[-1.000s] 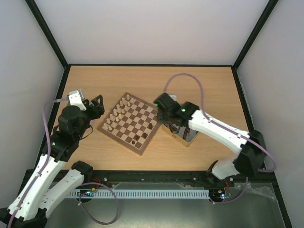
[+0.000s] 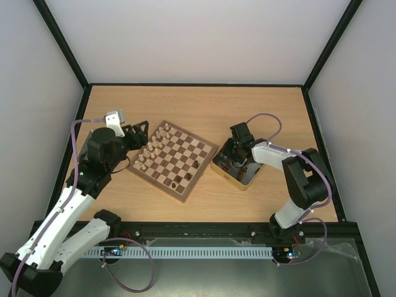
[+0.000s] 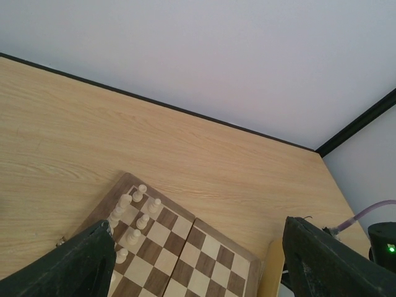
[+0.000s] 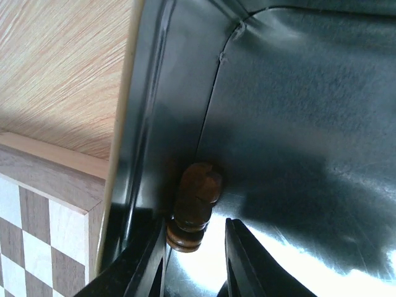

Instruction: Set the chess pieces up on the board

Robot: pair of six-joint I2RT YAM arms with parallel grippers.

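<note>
The chessboard carries light pieces along its left side and a few dark pieces near its lower right edge. A box with a dark interior holds dark pieces beside the board. My right gripper is down inside it, its fingers part open around the lower end of a brown piece lying by the box wall; contact is unclear. My left gripper stands open, raised at the board's left.
The wooden table is clear behind the board and in front of it. Walls enclose the table at the back and both sides.
My right arm has swung right from the board's edge and lowered into the box. My left gripper has moved slightly right over the last second.
</note>
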